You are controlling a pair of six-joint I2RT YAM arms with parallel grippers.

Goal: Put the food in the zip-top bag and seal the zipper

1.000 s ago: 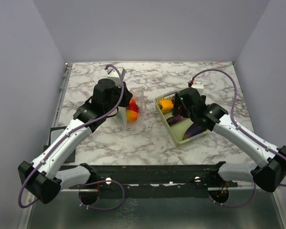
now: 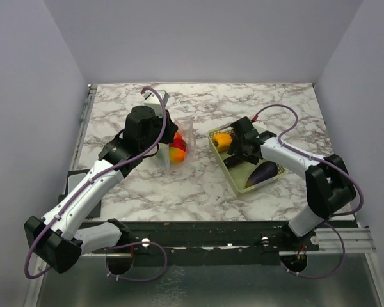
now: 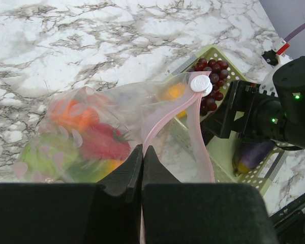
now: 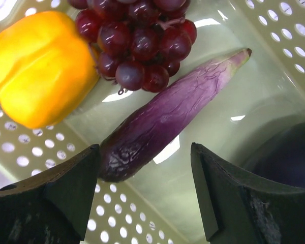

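Note:
A clear zip bag [image 3: 66, 152] holds red, orange and green produce. My left gripper is shut at its pink zipper strip, which stands raised. In the green basket [image 2: 233, 185], my right gripper is part open, its fingers either side of the lower end of a slim eggplant [image 4: 165, 114], apparently above it. A yellow pepper [image 4: 40, 66] and red grapes [image 4: 142, 46] lie beside that eggplant, with a larger dark eggplant [image 4: 284, 152] to the other side.
Marble table [image 2: 211, 96] is clear at the back and front middle. A dark flat object [image 2: 93, 211] lies at the front left edge.
My right arm has swung its wrist back and inward, and the gripper has moved far down into the basket. The left arm has not moved.

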